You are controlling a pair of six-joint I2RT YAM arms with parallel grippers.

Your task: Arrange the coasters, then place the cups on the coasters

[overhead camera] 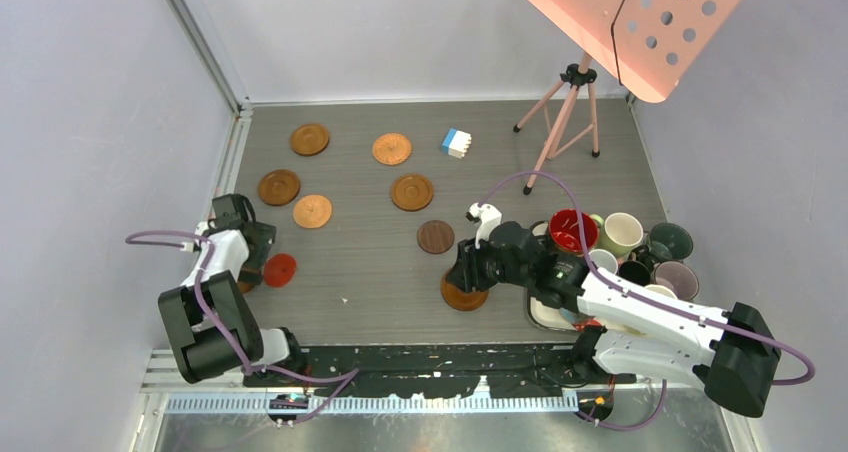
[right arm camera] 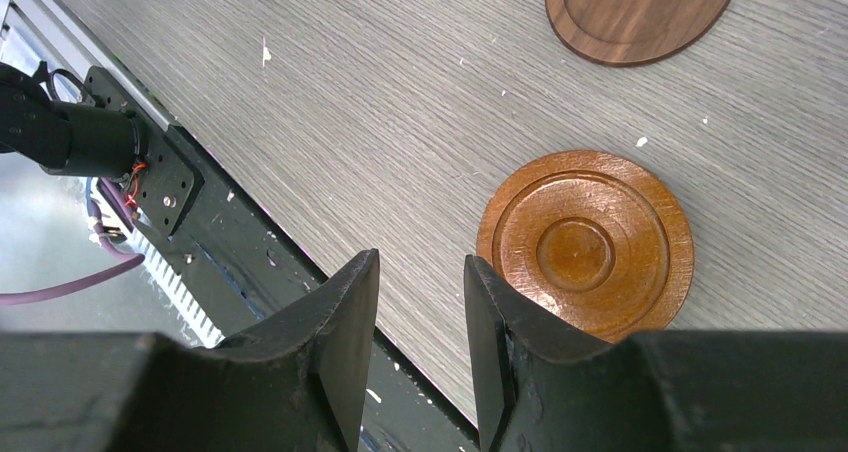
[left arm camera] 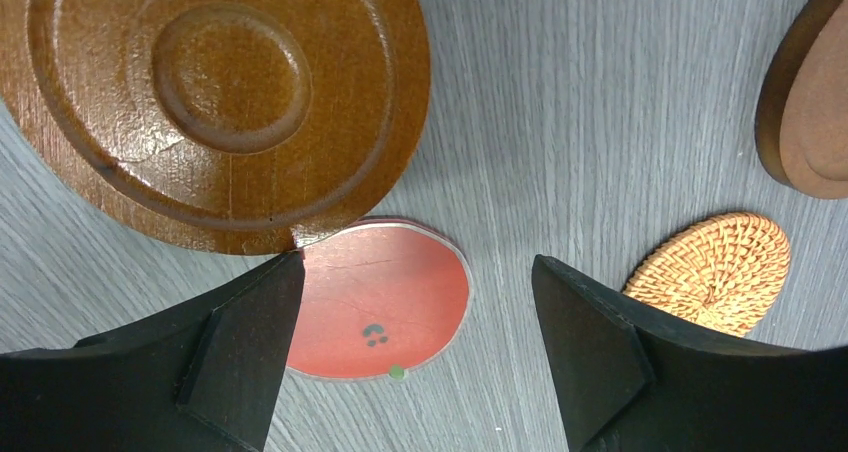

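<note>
Several coasters lie on the grey table: brown wooden (overhead camera: 411,191), woven (overhead camera: 312,211), dark (overhead camera: 436,236) and red (overhead camera: 280,270). My left gripper is part open above the red coaster (left arm camera: 376,302), beside a large brown coaster (left arm camera: 229,82), with nothing held. My right gripper is part open, empty, above a brown coaster (right arm camera: 585,232). Cups, including a red one (overhead camera: 573,228) and a green one (overhead camera: 623,233), are grouped on a tray (overhead camera: 542,314) at the right, partly hidden behind the right arm.
A pink tripod stand (overhead camera: 565,112) rises at the back right. A small white-and-blue block (overhead camera: 456,142) lies at the back. The table's middle-left has coasters on it. Walls bound the sides and back.
</note>
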